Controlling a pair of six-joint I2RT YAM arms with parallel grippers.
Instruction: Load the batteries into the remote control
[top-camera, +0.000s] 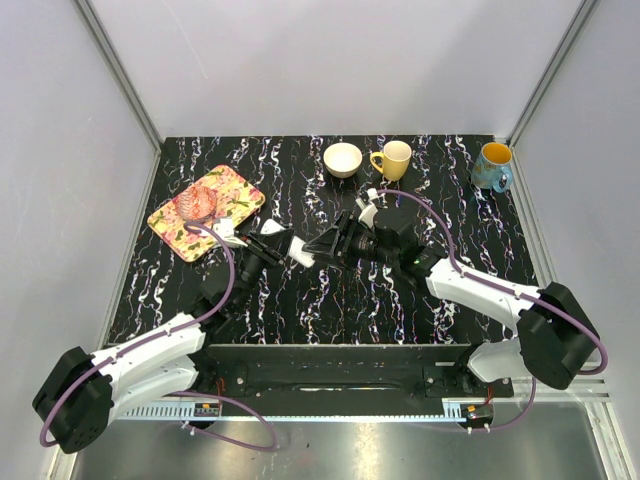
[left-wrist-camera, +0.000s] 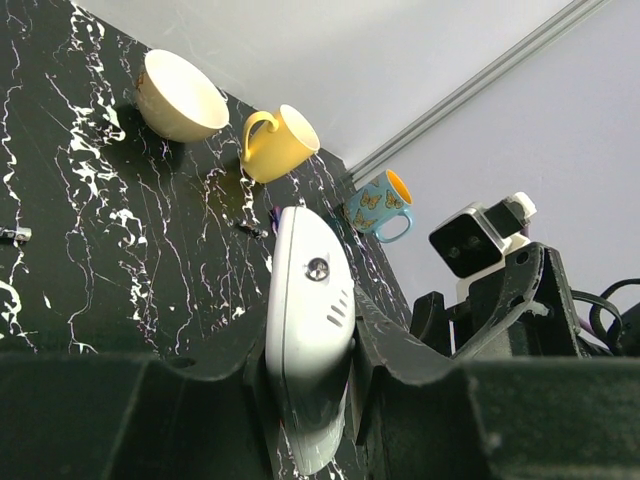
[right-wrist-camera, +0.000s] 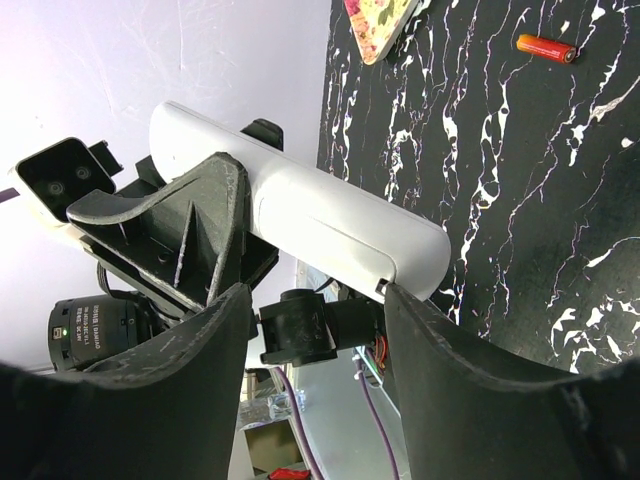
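Note:
My left gripper is shut on the white remote control, holding it above the table around its middle. In the right wrist view the remote runs slantwise across, a cover seam near its closer end. My right gripper is parted with nothing visible gripped between its fingers. Its right fingertip lies against or very close to the remote's edge by that seam; contact is hard to tell. An orange battery rests on the table. Another small battery-like piece shows at the left wrist view's left edge.
A white bowl, a yellow mug and a blue-orange mug stand at the back. A patterned board with a reddish round item lies at the left. The front of the black marbled table is clear.

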